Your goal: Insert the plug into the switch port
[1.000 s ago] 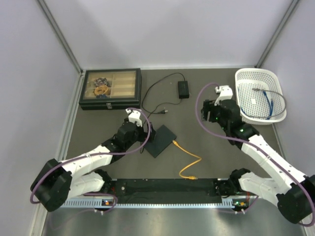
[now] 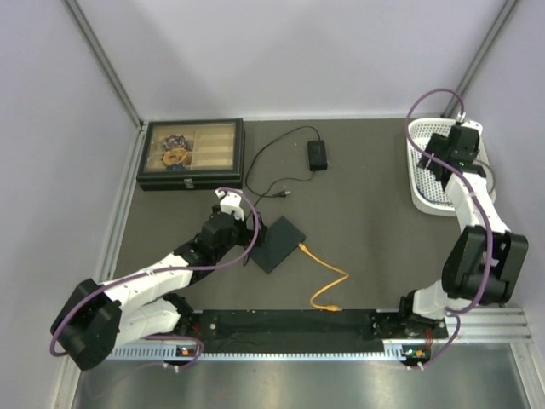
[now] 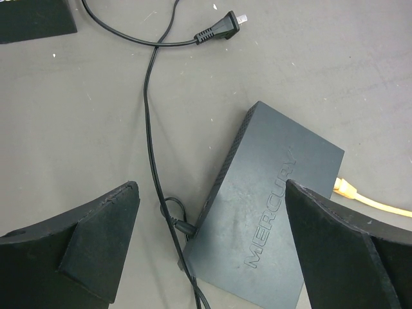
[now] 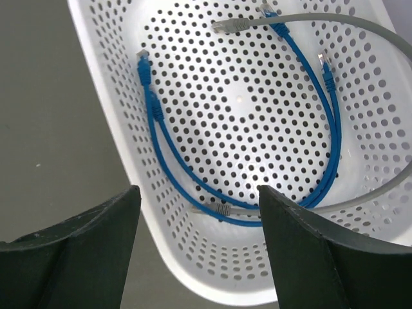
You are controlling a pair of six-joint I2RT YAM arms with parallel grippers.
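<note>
The dark MERCURY switch (image 2: 279,245) lies on the table with a yellow cable (image 3: 373,202) attached at one side and a black lead at the other. My left gripper hangs open over it, nothing between the fingers. My right gripper is open above the white perforated basket (image 4: 228,96), where blue network cables (image 4: 161,141) and grey cables (image 4: 322,19) with plugs lie, none held.
A wooden-trayed box (image 2: 192,153) sits at back left. A power adapter (image 2: 317,153) and black cord with a mains plug (image 3: 222,29) lie mid-table. The centre right of the table is clear.
My right arm has swung back and to the right, from the open table to over the basket. The left arm is practically unmoved.
</note>
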